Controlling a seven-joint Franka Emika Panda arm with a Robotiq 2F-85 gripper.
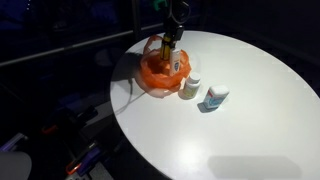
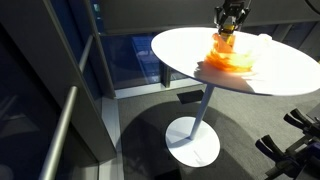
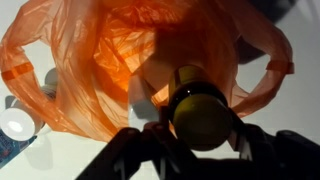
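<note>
An orange plastic bag lies open on the white round table, its mouth facing up; the wrist view looks down into the bag. Over its mouth my gripper points down, shut on a yellow and black bottle. The bottle shows its round dark end toward the wrist camera, and its far end reaches into the bag's opening. In exterior view 2 the gripper is above the bag. Whether the bottle touches the bag's bottom cannot be seen.
Outside the bag, a white bottle and a white-and-blue bottle stand on the table. A white item shows by the bag's mouth. The table's near right half is clear.
</note>
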